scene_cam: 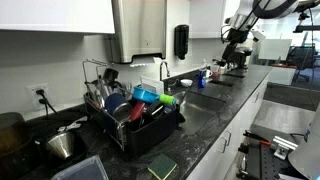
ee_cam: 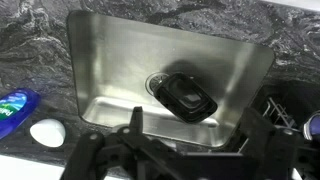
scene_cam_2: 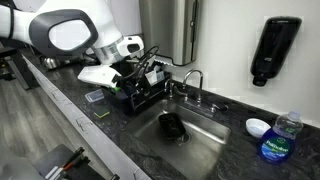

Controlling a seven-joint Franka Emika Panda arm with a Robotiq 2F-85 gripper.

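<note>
A black oblong container (ee_cam: 185, 97) lies in the steel sink (ee_cam: 108, 55), covering part of the drain; the same container (scene_cam_2: 172, 126) shows in exterior view 2. High above the sink, my gripper points downward. Its two dark fingers stand wide apart at the bottom of the wrist view, open with nothing between them. From exterior view 1, the gripper (scene_cam: 234, 38) hangs at the upper right, well clear of the counter.
A black dish rack (scene_cam: 150, 133) full of dishes stands beside the sink. A green sponge (scene_cam: 161, 167) lies on the counter. Across the sink are a blue bottle (scene_cam_2: 281, 138) and a white bowl (scene_cam_2: 257, 127). The faucet (scene_cam_2: 190, 82) rises behind the basin.
</note>
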